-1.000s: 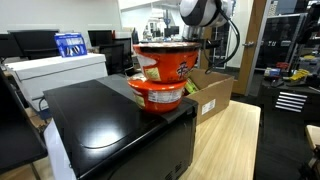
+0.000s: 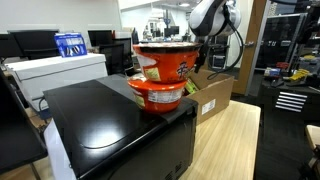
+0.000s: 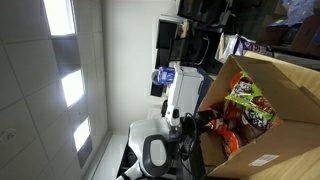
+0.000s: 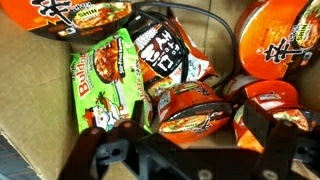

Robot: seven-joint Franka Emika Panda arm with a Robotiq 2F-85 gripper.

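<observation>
My gripper is open inside or just over the cardboard box (image 4: 30,125), its dark fingers (image 4: 268,123) spread at the bottom of the wrist view. A red-and-black noodle package (image 4: 190,110) lies between and beyond the fingertips; I cannot tell whether they touch it. To its left rests a green Buldak packet (image 4: 108,80), with a black-and-orange packet (image 4: 168,50) behind. Red Shin bowls (image 4: 278,38) lie at the far corners. In exterior view 2 the gripper (image 3: 192,128) is at the box's left side.
Two stacked red bowls (image 2: 165,80) stand on a black cabinet (image 2: 100,115) in front of exterior view 1, hiding part of the box. A black cable (image 4: 205,12) runs across the box. Wooden table surface (image 2: 228,140) is clear near the box.
Compared with one second ago, the arm above the box has shifted a little to the right in exterior view 1. The stacked bowls have stayed put.
</observation>
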